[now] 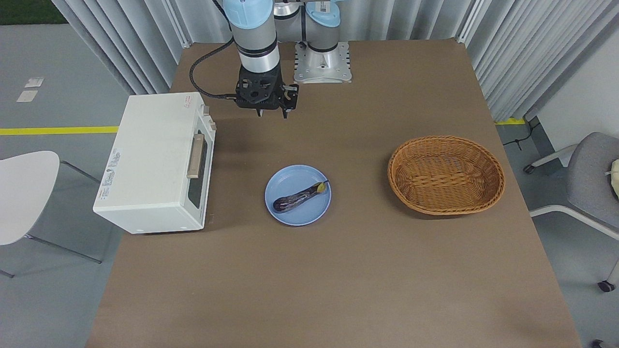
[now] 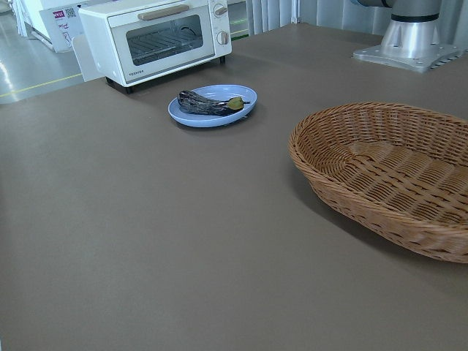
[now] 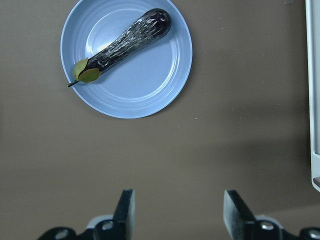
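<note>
A dark eggplant (image 1: 294, 199) with a yellow-green stem end lies on a blue plate (image 1: 310, 212) in the middle of the table; the wrist view shows the eggplant (image 3: 131, 42) from above on the plate (image 3: 150, 85). My gripper (image 1: 272, 110) is high at the back of the table, behind the plate. In the wrist view my gripper stands open, with nothing between its fingers and bare table below.
A white toaster oven (image 1: 151, 162) stands at the left of the plate, its glass door closed. A wicker basket (image 1: 445, 174) sits to the right. The front of the table is clear; the robot's base plate is at the back.
</note>
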